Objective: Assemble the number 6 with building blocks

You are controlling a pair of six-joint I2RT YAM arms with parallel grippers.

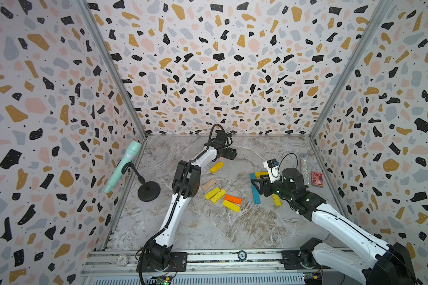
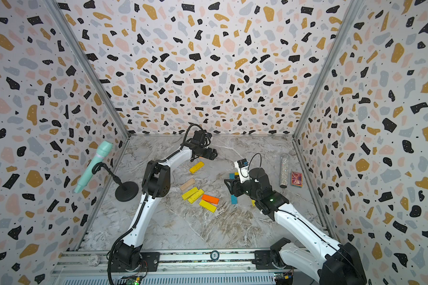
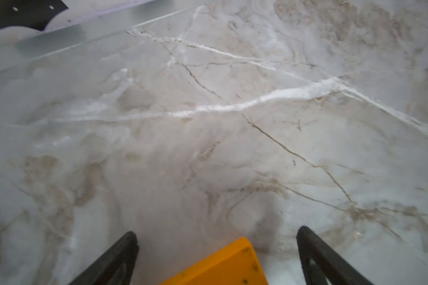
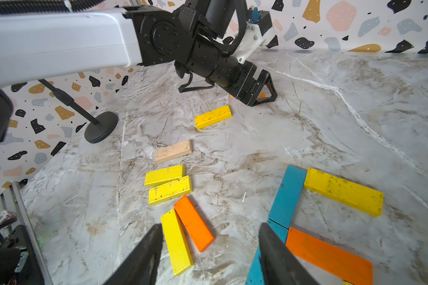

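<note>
My left gripper is open low over an orange block [image 3: 226,268], whose end shows between its fingers; nothing is clamped. In the right wrist view that orange block [image 4: 261,95] is partly hidden behind the left gripper. Two blue blocks [image 4: 288,195] lie end to end, with a yellow block [image 4: 343,191] reaching right from the far end and an orange block [image 4: 329,255] from the middle. A further yellow block [image 1: 276,200] stands on the right side of this figure. My right gripper hangs open and empty above the table.
Loose yellow blocks [image 4: 170,190], an orange block [image 4: 194,223] and a bare wooden block [image 4: 173,151] lie left of the figure. One yellow block [image 4: 213,116] sits near the left gripper. A mint-green microphone on a stand stands at left; a red box [image 1: 317,179] at right.
</note>
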